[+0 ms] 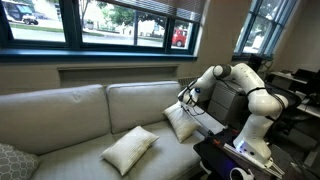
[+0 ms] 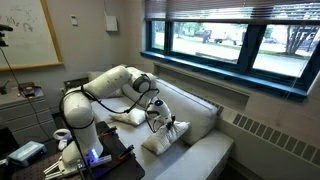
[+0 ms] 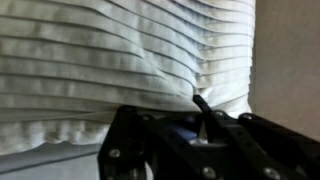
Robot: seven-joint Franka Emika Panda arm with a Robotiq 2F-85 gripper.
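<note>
A white cushion with ridged fabric [image 1: 182, 121] stands tilted on the right part of the sofa. My gripper [image 1: 184, 103] is at its upper edge, shut on a fold of its cover. In the wrist view, the ribbed fabric [image 3: 90, 60] fills most of the picture and runs in to the dark fingertips of the gripper. The pinched bit itself is mostly hidden. From the other side, the cushion [image 2: 165, 137] shows below the gripper, slanting down to the seat.
A second light cushion [image 1: 130, 149] lies to the left on the seat of the grey sofa [image 1: 60, 115]. Another pillow [image 1: 15, 162] is at the far left. The sofa's backrest [image 2: 195, 118] stands close behind the gripper. Much of the left seat is bare.
</note>
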